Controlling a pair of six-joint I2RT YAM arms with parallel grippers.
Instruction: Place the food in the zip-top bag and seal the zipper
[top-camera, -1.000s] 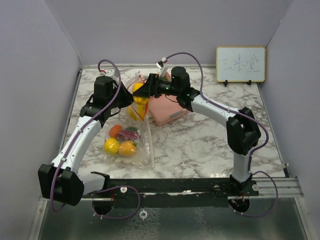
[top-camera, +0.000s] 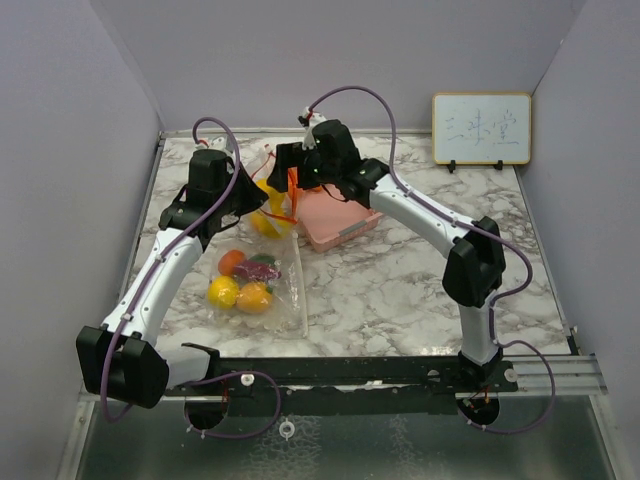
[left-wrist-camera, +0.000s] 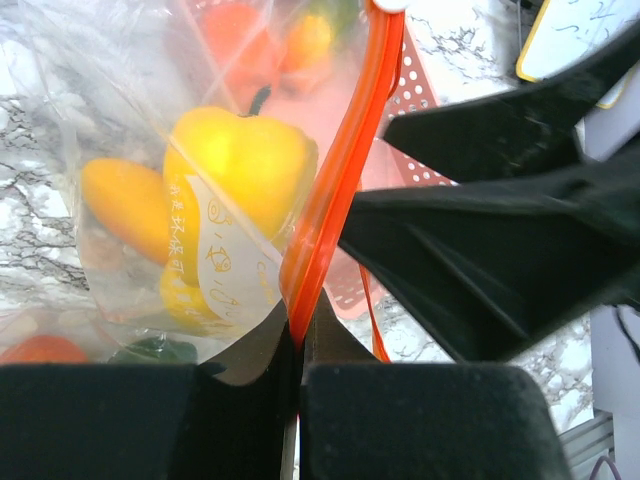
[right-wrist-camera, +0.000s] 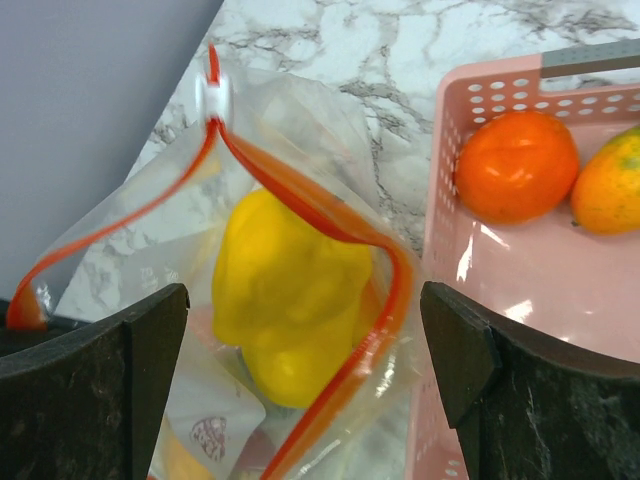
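Observation:
The clear zip bag (top-camera: 296, 308) lies with its orange-edged mouth propped up toward the back. My left gripper is shut on the bag's orange zipper edge (left-wrist-camera: 335, 200). My right gripper stands open over the mouth, nothing held between its fingers. Inside the bag, below those fingers, sits a yellow pepper; a longer yellow-orange piece (left-wrist-camera: 128, 208) lies beside it in the left wrist view. In a second bag in front of this one are an orange fruit (top-camera: 231, 262), a yellow one (top-camera: 223, 292) and others. The white slider (right-wrist-camera: 214, 100) is at one end of the zipper.
Right of the bag, a pink basket (top-camera: 345, 228) stands close against its mouth, holding an orange fruit (right-wrist-camera: 515, 165) and a yellow-orange fruit (right-wrist-camera: 612, 185). A small whiteboard (top-camera: 482, 128) is at the back right. The table's right side is otherwise clear.
The yellow pepper was in my right gripper at the bag's mouth; now it is down inside the bag and that gripper is open. My left arm has stayed about where it was.

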